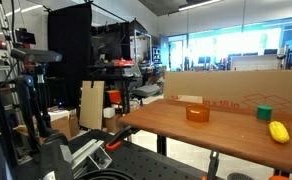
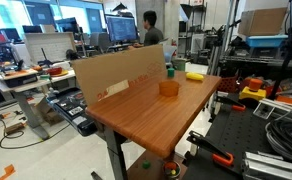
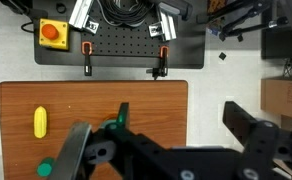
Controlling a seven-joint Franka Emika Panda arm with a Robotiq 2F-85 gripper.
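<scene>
An orange bowl rests upright on the brown wooden table, around its middle, and the second exterior view shows the same bowl. Toward the right end lies a yellow object, elongated like a corn cob or banana. Behind it is a small green cup. From above, the yellow object and the green cup appear at the table's left end; the bowl cannot be made out there. My gripper is open, fingers wide apart and empty, high over the table's right part. Neither exterior view shows it.
A cardboard panel stands along the table's back edge. In the wrist view, a dark bench with clamps, coiled cable and a red-and-yellow emergency button borders the table. Much of the tabletop is bare.
</scene>
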